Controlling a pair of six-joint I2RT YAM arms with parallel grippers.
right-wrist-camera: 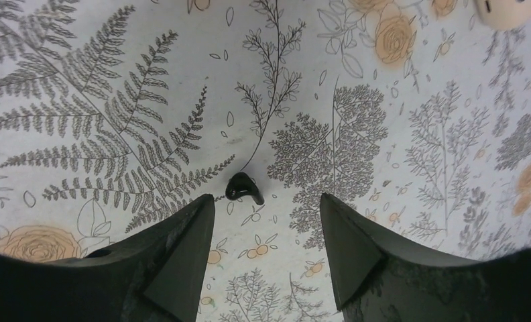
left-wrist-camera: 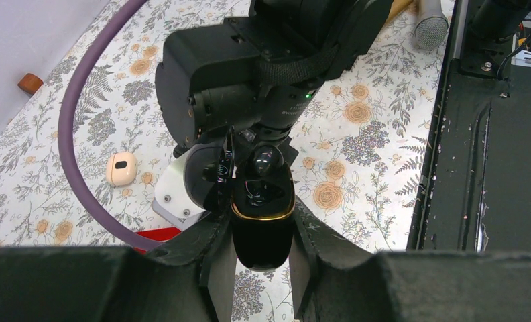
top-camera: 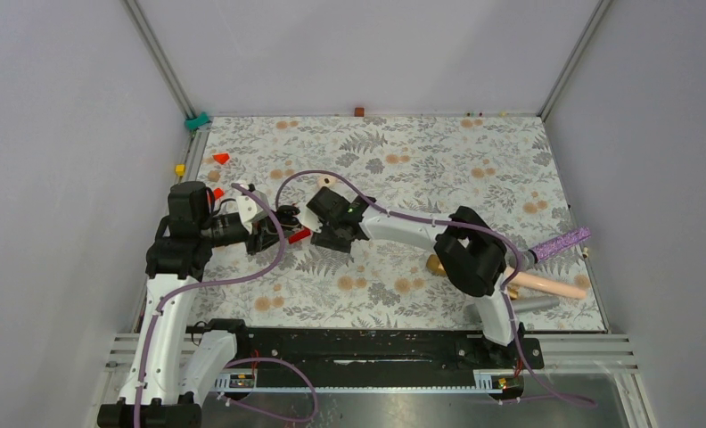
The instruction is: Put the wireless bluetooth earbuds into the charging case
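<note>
My left gripper (top-camera: pixel 283 223) is shut on the black charging case (left-wrist-camera: pixel 263 235), lid raised, with a glossy earbud (left-wrist-camera: pixel 266 161) showing in it. A loose black earbud (right-wrist-camera: pixel 243 188) lies on the floral mat (right-wrist-camera: pixel 417 154) in the right wrist view, between and slightly beyond the tips of my right gripper, which is part open with nothing held. In the top view my right gripper is low over the mat, just right of the left one, hiding that earbud.
A beige case (left-wrist-camera: pixel 121 171) lies behind the grippers, a red object (top-camera: pixel 299 235) near the left one. Several microphone-like cylinders (top-camera: pixel 545 284) lie at the front right. The back of the mat is mostly clear.
</note>
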